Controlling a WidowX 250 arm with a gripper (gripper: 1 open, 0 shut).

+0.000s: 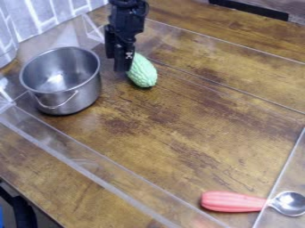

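The black gripper (123, 55) hangs at the top, just above and left of a pale green corn-shaped object (142, 73) lying on the wooden table (191, 134); whether its fingers touch the object or are open cannot be made out. A steel pot (61, 86) with a handle stands to the left of the gripper.
A pink-handled spoon (244, 202) lies at the bottom right. Clear plastic edges border the work area, and a patterned cloth is at the top left. The middle of the table is free.
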